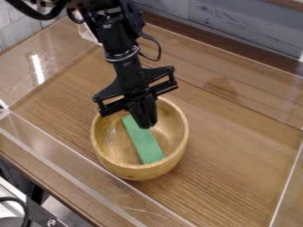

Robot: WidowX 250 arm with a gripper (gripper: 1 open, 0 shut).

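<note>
My black gripper (144, 115) points down from the top of the view, its fingertips just over the back part of a round tan wooden bowl (171, 155). The fingertips look shut, with nothing visible between them. A green rectangular object (145, 145) lies inside the bowl, below and slightly in front of the fingertips; whether they touch it I cannot tell.
The wooden table (231, 151) is clear to the right of the bowl and behind it. Its front left edge runs diagonally past the bowl, with cables at the lower left. A pale panelled wall (225, 31) stands at the back.
</note>
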